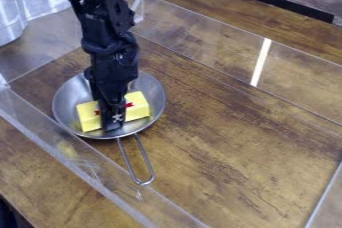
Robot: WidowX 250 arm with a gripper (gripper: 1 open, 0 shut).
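A round metal pan (71, 97) with a long wire handle pointing toward the front rests on the wooden table at the left. In it lies a yellow block (88, 116), like a sponge, crossed by the dark fingers of my gripper (112, 114). The gripper comes down from above and is shut on the yellow block; the fingertips are small and partly hard to make out against it.
Bare wooden table (234, 147) fills the right side. Clear plastic panels run along the back and the lower left, and a white tape strip (262, 62) lies at the right.
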